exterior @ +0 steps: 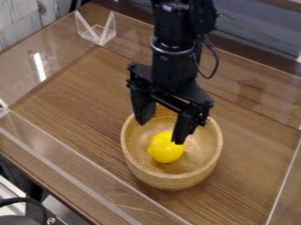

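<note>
My black gripper [161, 121] stands open over a tan wooden bowl [179, 181], its two fingers spread wide, one at the bowl's upper left and the other at its upper right. A yellow ball [166, 149] rests in the bowl, below and between the fingertips, with nothing held.
The wooden table [70, 105] is largely clear to the left and right of the bowl. A small clear plastic item [97, 28] stands at the back left. A dark cable shows at the lower left corner.
</note>
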